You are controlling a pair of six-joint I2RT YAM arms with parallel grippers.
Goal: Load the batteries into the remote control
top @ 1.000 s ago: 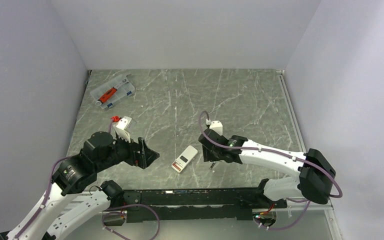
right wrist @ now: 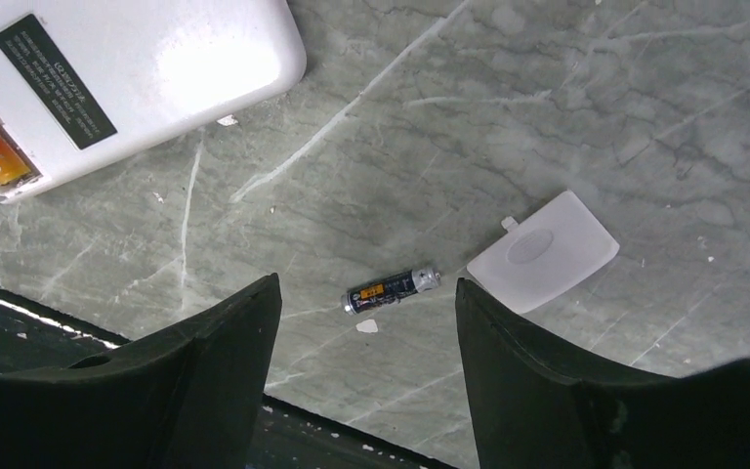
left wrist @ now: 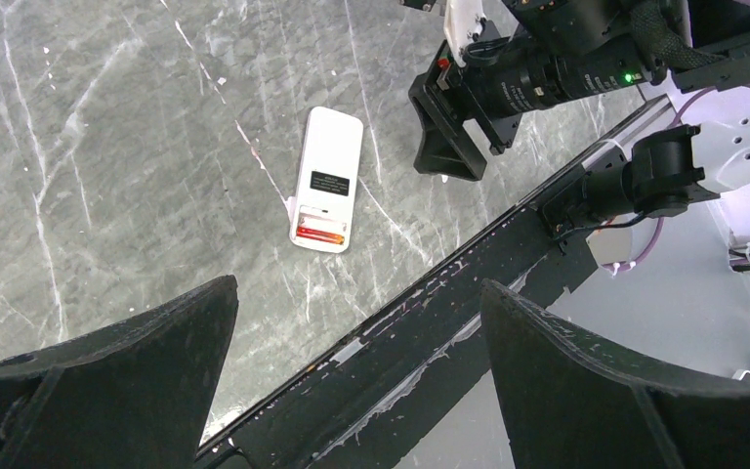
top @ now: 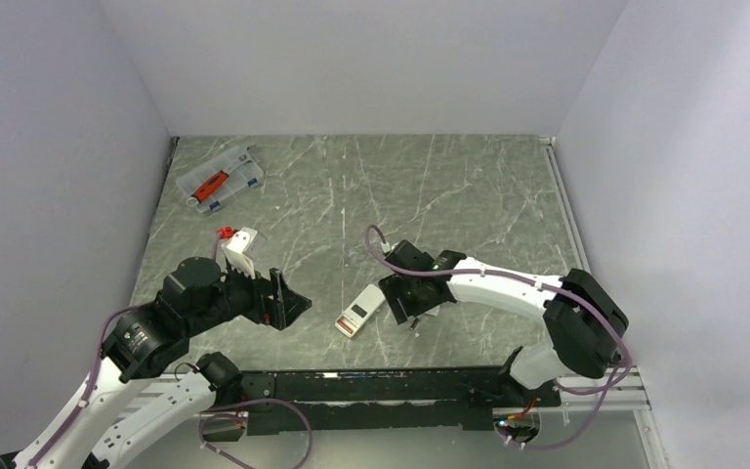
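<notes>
A white remote (top: pixel 359 309) lies back-up on the marble table, an orange battery (left wrist: pixel 320 235) showing in its open compartment at one end. In the right wrist view a loose dark battery (right wrist: pixel 391 289) lies beside the detached white cover (right wrist: pixel 543 252). My right gripper hangs open over that battery, its fingers either side of it in view, nothing held. My left gripper is open over the table, left of the remote, with nothing between its fingers.
A clear plastic case (top: pixel 234 174) with an orange tool sits at the back left. The back middle and right of the table are clear. The black front edge (top: pixel 410 382) runs close below the remote and battery.
My right arm has moved leftward and a little toward the back, its gripper turning over the spot by the loose battery and cover. The left arm and remote have stayed still.
</notes>
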